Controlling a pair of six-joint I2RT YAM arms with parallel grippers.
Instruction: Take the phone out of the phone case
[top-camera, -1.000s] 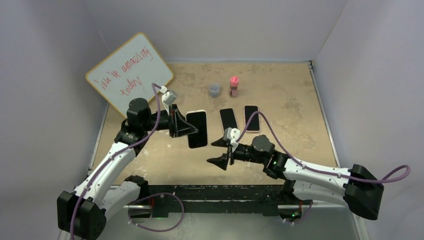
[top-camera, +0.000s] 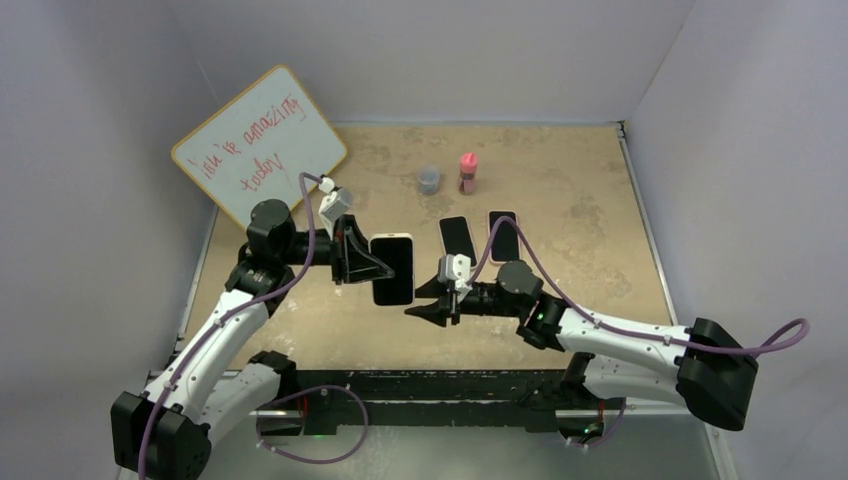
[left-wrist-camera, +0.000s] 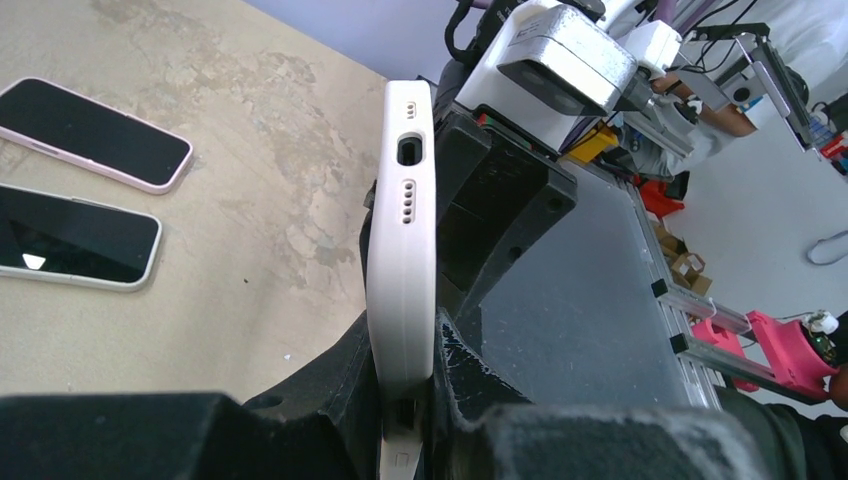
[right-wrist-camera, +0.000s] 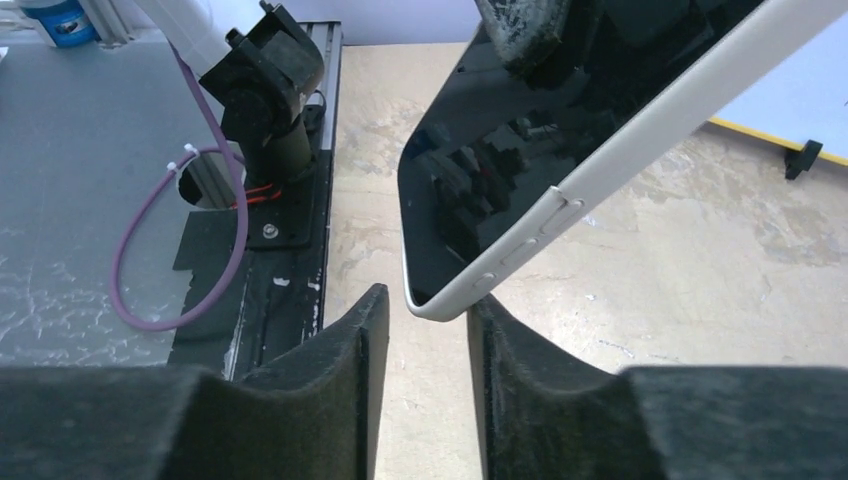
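Observation:
A phone in a white case (top-camera: 393, 269) is held upright in the air by my left gripper (top-camera: 375, 268), which is shut on it; in the left wrist view its narrow white edge (left-wrist-camera: 398, 250) shows ports. My right gripper (top-camera: 420, 300) stands part open just right of the phone's lower corner. In the right wrist view the case's corner (right-wrist-camera: 445, 305) hangs over the gap between the right fingertips; whether they touch it I cannot tell.
Two phones (top-camera: 457, 237) (top-camera: 504, 238) lie on the table (top-camera: 585, 175) behind the right arm. A whiteboard (top-camera: 260, 145), a grey cup (top-camera: 429, 180) and a pink bottle (top-camera: 467, 175) stand farther back.
The right gripper has moved left toward the phone, its fingers closer together. The held phone has shifted slightly toward the front and up with the left gripper.

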